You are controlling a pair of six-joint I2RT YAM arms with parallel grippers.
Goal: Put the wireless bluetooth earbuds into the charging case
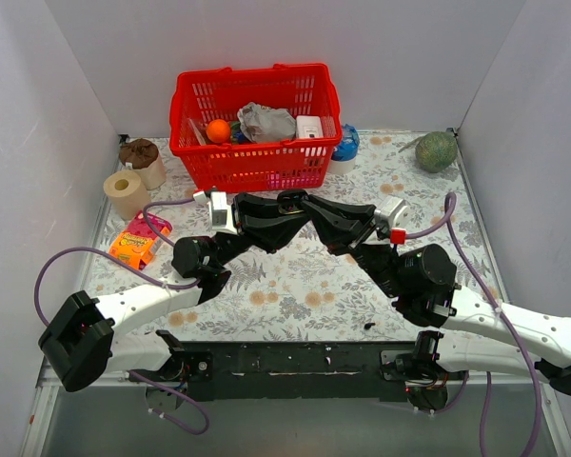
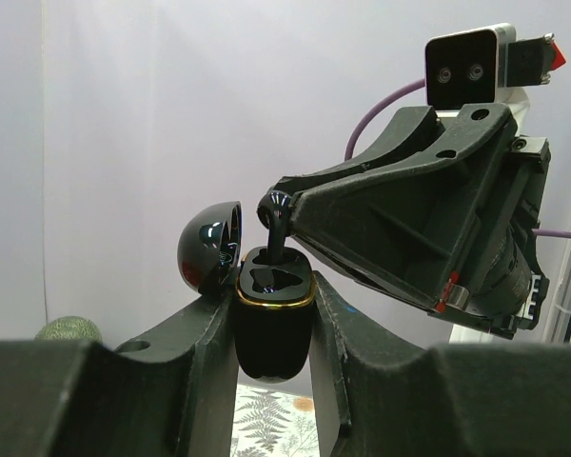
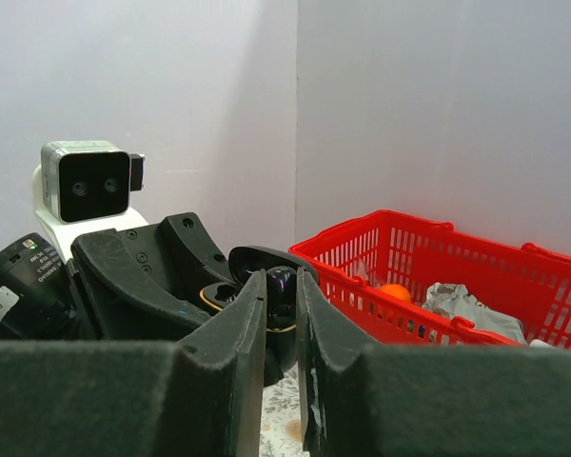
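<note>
My left gripper (image 1: 282, 213) is shut on the glossy black charging case (image 2: 273, 343), which has a gold rim and is held up above the table. Its rounded lid (image 2: 204, 253) stands open to the left in the left wrist view. A black earbud (image 2: 277, 221) is upright over the case, its stem reaching down to the case's top; how deep it sits is hard to see. My right gripper (image 1: 307, 204) has its fingertips around the earbud's head. A narrow gap shows between these fingers, with the earbud in it; whether they press on it is unclear.
Behind the arms stands a red basket (image 1: 247, 171) with an orange and a grey bag inside. Paper rolls (image 1: 127, 193) and an orange packet (image 1: 140, 242) lie on the left, a green melon (image 1: 436, 151) at the back right. The front table is mostly clear.
</note>
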